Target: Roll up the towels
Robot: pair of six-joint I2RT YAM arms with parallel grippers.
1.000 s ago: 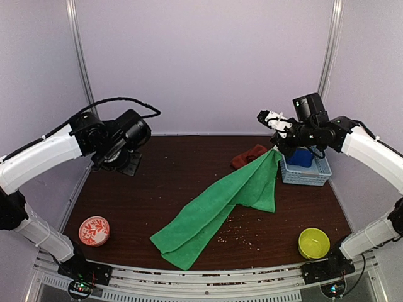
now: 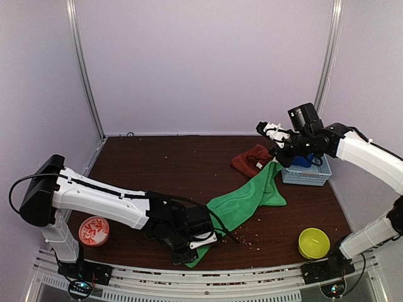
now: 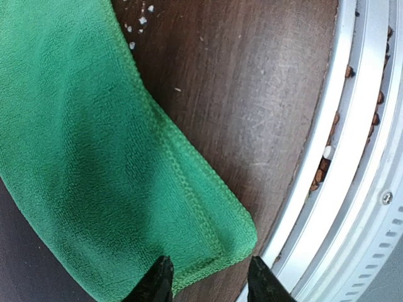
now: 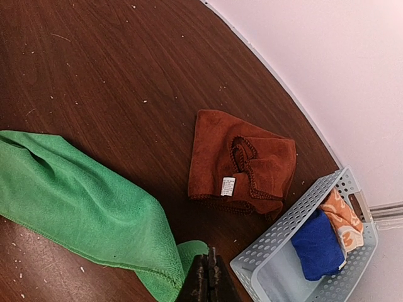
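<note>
A green towel stretches diagonally from the near middle of the table to the right back. My left gripper is open over its near corner, the folded hem below and between the fingertips. My right gripper is shut at the towel's far end, which is raised in the top view; the fingers appear to pinch that corner, though the pinch itself is partly hidden. A rust towel lies folded loosely behind the green one, its white tag showing.
A blue-grey basket at the right holds blue and orange cloths. A yellow bowl stands near right, a red patterned dish near left. Crumbs lie beside the towel. The front metal rail edges the table.
My left gripper has swung down and toward the front middle, over the towel's near end. The right gripper has lowered slightly, and the green towel has shifted rightward.
</note>
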